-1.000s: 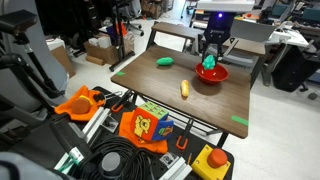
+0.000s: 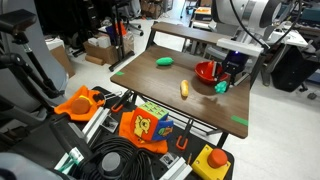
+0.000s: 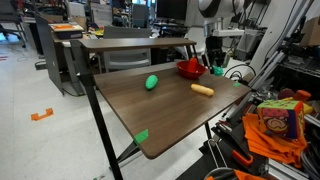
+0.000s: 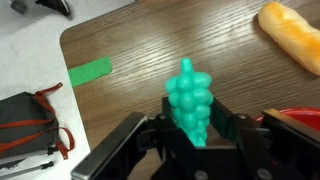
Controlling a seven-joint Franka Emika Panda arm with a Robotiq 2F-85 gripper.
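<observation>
A teal, lobed toy-like object [image 4: 189, 100] is pinched between the dark fingers of my gripper. In exterior view 1 the same teal object [image 2: 222, 88] hangs low over the wooden table, just to the right of the red bowl [image 2: 207, 70]. The wrist view shows part of the bowl's red rim [image 4: 294, 112] at the lower right. Whether the object touches the tabletop, I cannot tell.
A yellow, elongated object [image 2: 184, 88] lies mid-table, and a green one [image 2: 164, 61] lies at the far left. Green tape patches mark the tabletop [image 2: 190, 103]. Clear wood lies towards the near right corner. Colourful bags [image 2: 150, 127] stand below the near edge.
The gripper has carried the teal object from above the red bowl to the right and nearer the camera, and lower. The bowl and the yellow and green objects have stayed put.
</observation>
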